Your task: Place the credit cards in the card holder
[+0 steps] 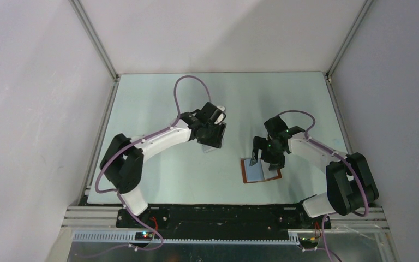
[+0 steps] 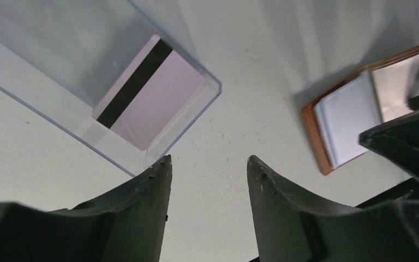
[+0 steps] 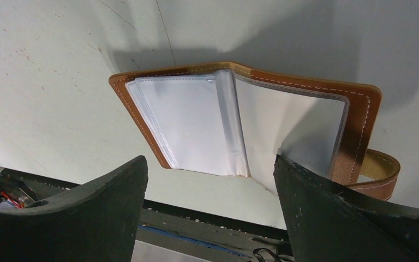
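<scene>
A pale card with a black stripe (image 2: pixel 158 98) lies in a clear plastic tray (image 2: pixel 43 103), seen in the left wrist view; in the top view my left gripper (image 1: pixel 214 136) mostly hides them. That gripper is part open above the tray's near end, nothing between its fingers. The card holder (image 3: pixel 185 120), brown-edged with white sleeves, lies open on the table at the lower right of the top view (image 1: pixel 253 170). My right gripper is open over it, nothing between its fingertips.
The white table (image 1: pixel 185 180) is clear at the front centre and the back. Both arms are close together near the middle. A dark rail runs along the front edge.
</scene>
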